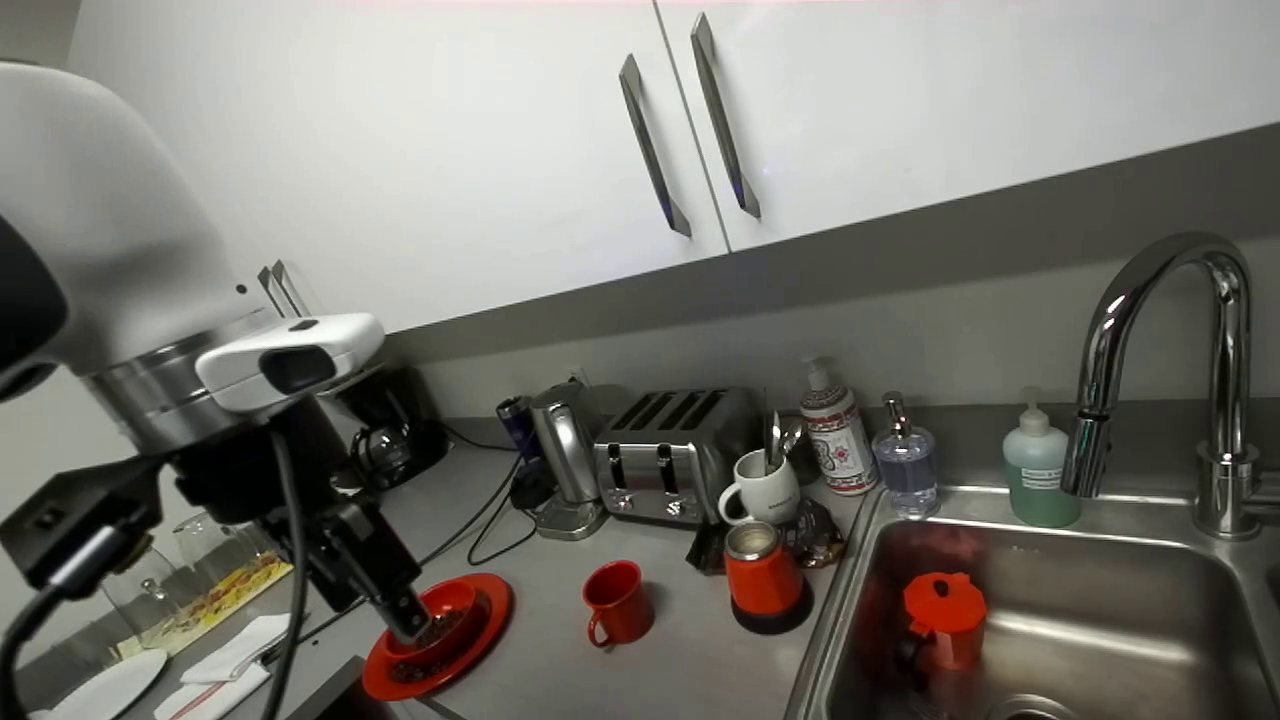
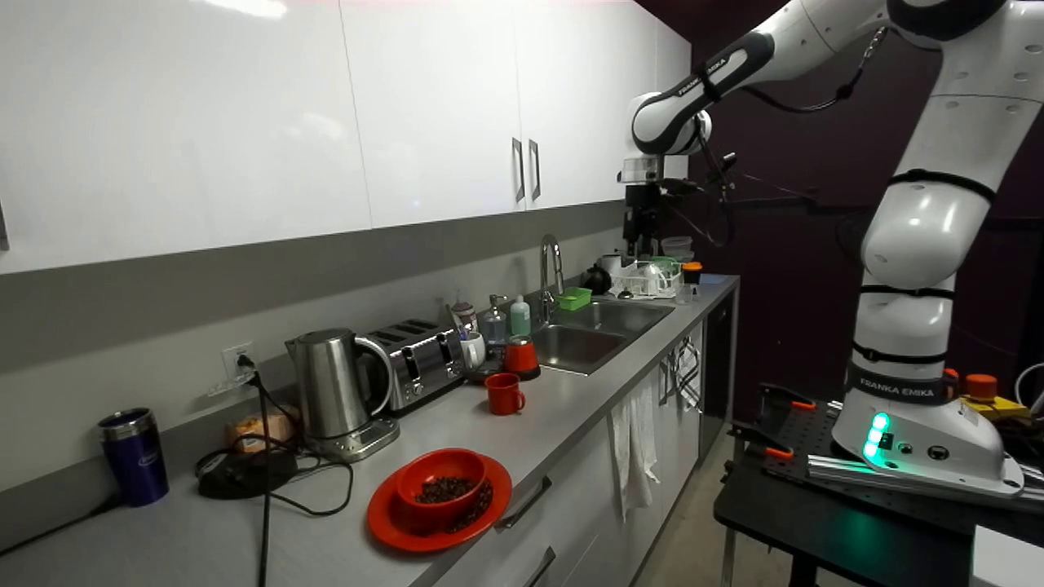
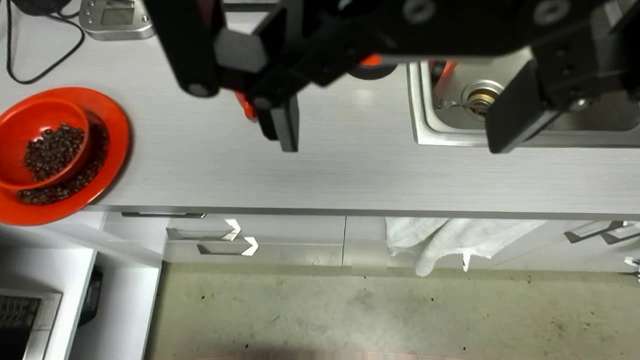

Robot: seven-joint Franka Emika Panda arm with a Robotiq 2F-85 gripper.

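My gripper is open, its fingers wide apart with counter and the corner of the sink seen between them in the wrist view. It hangs well above the counter, and in exterior view 1 it comes in from the left, partly in front of the red bowl (image 1: 434, 606). That bowl holds dark beans and stands on a red plate (image 2: 383, 514) with more beans. A red mug (image 1: 618, 604) stands upright on the counter; in the wrist view my finger hides most of it. An orange-red pot base (image 1: 764, 582) is near the sink. The pot's red top (image 1: 944, 612) sits inside the sink.
Along the wall stand a kettle (image 2: 328, 391), a toaster (image 2: 416, 357), a white mug (image 1: 765, 490) with utensils and soap bottles. The tall faucet (image 1: 1170, 270) rises behind the sink (image 3: 423, 129). Cabinets hang overhead. Counter in front of the red mug is clear.
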